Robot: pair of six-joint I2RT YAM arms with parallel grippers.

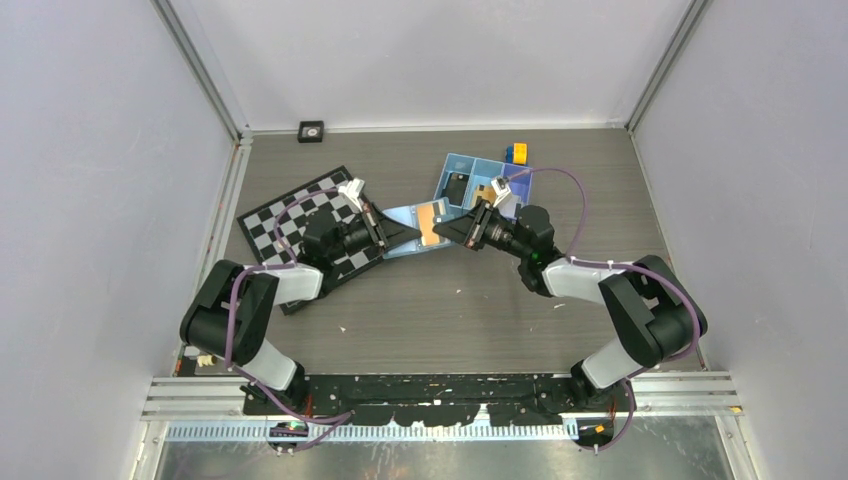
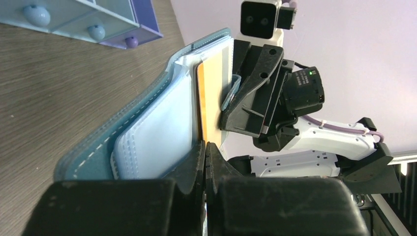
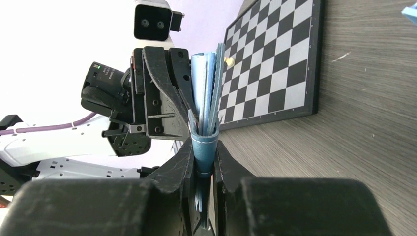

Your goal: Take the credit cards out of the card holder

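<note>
The blue card holder (image 1: 400, 217) is held up off the table between both arms, with an orange card (image 1: 428, 222) seated in it. My right gripper is shut on the holder's edge, which shows between its fingers in the right wrist view. In the left wrist view my left gripper is shut with its fingertips together and nothing between them. The orange card (image 2: 212, 91) rises just beyond those tips, outside the fingers. The holder's light blue flap (image 2: 157, 123) lies to the left of the tips.
A blue divided box (image 1: 452, 160) stands behind the right arm, a black item and an orange-brown card in its compartments. A checkered board (image 1: 265, 222) lies under the left arm. A yellow-and-blue object (image 1: 519, 153) sits at the back. The front middle of the table is clear.
</note>
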